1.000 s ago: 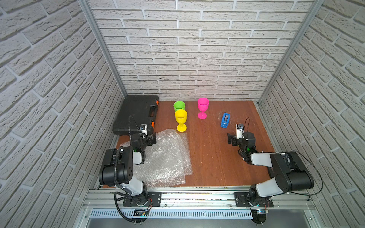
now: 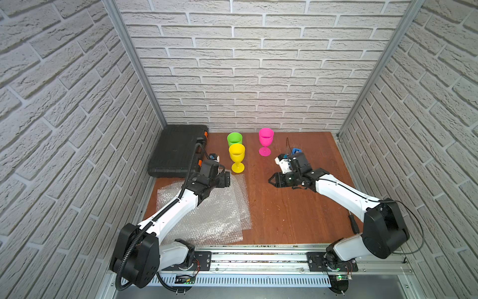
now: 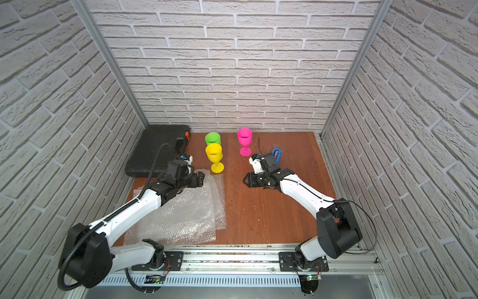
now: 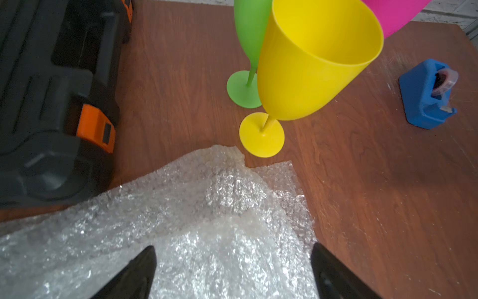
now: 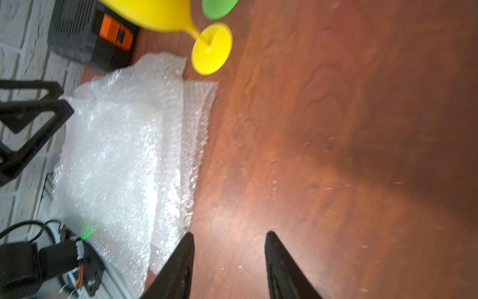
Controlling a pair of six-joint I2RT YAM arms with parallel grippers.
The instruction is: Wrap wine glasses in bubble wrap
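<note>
Three plastic wine glasses stand upright on the wooden table: a yellow glass (image 2: 237,153) nearest me, a green glass (image 3: 212,138) just behind it, and a pink glass (image 2: 266,138) farther back to the right. Sheets of bubble wrap (image 4: 199,224) lie flat and overlapping on the left of the table. My left gripper hangs above the wrap in front of the yellow glass, open and empty. Over bare wood, right of the wrap, is my right gripper; its fingers (image 5: 181,264) are apart with nothing between them.
A blue tape dispenser (image 4: 425,94) sits behind my right gripper. The black case (image 3: 156,149) with orange latches fills the back left corner. A dark-handled tool (image 2: 353,224) lies near the right edge. The table's middle front is clear.
Both arms have reached out from their folded poses. My left gripper has moved right toward the yellow glass; my right gripper has swung left, now partly hiding the tape dispenser. Glasses and wrap have not moved.
</note>
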